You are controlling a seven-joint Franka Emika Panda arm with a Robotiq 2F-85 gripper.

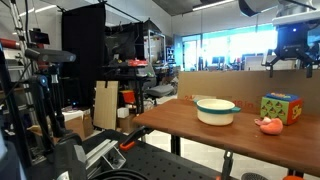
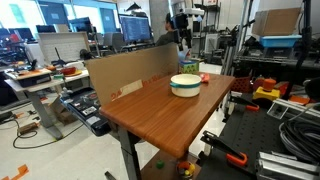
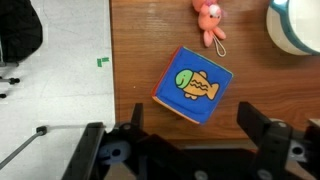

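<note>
A colourful box (image 3: 193, 85) with a blue top showing a green and orange fish lies below my gripper in the wrist view. My gripper is open, its two dark fingers wide apart with nothing between them. In the first exterior view the gripper (image 1: 290, 65) hangs above the box (image 1: 281, 108), clear of it. A pink plush toy (image 1: 270, 126) lies on the table in front of the box. To the left stands a white bowl (image 1: 215, 111) with a teal rim; its inside looks empty in the wrist view.
The wooden table (image 2: 165, 125) has a wide bare stretch at its near end in the second exterior view. A brown panel (image 2: 130, 80) stands along one long side. Past the table edge the pale floor (image 3: 65, 80) shows.
</note>
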